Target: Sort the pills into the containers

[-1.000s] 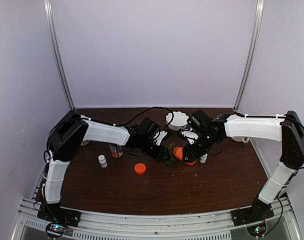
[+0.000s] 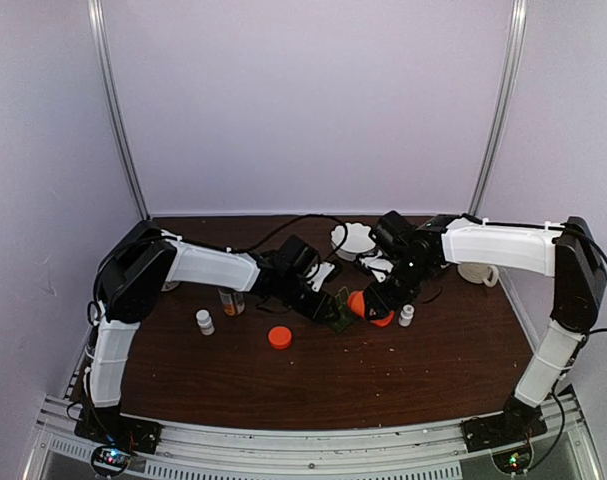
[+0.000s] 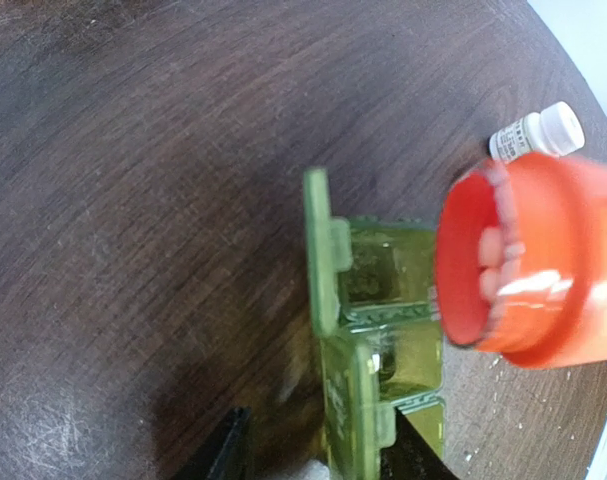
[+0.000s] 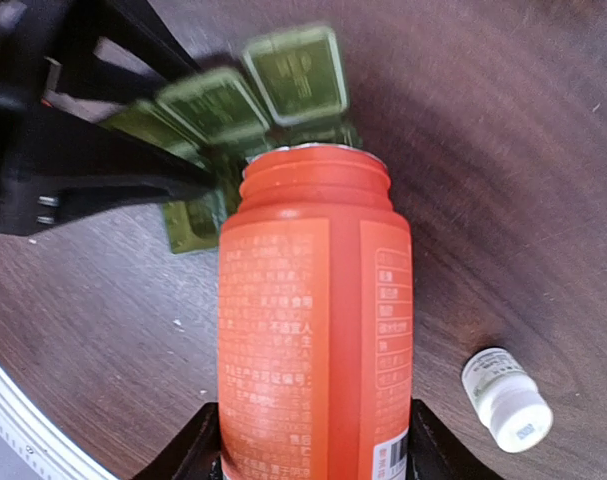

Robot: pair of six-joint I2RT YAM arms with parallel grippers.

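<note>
My right gripper is shut on an orange bottle [image 4: 313,330], which lies tipped with its uncapped mouth toward a green pill box [image 3: 388,350]. In the left wrist view pale pills [image 3: 491,262] show inside the bottle's mouth, beside the box's upper compartment. The box has several compartments, with lids standing up. My left gripper is at the near end of the box, its fingers apart on either side of a raised lid, a gap showing on the left. An orange cap [image 2: 280,337] lies on the table.
A small white bottle [image 4: 506,398] stands close to the right gripper. Another white bottle [image 2: 205,321] and a clear jar [image 2: 231,301] are at left, under the left arm. A white scalloped dish [image 2: 354,240] sits behind the grippers. The front of the table [image 2: 313,390] is bare.
My right arm has shifted slightly, and the orange bottle has turned a little in the top view. The left arm looks unmoved.
</note>
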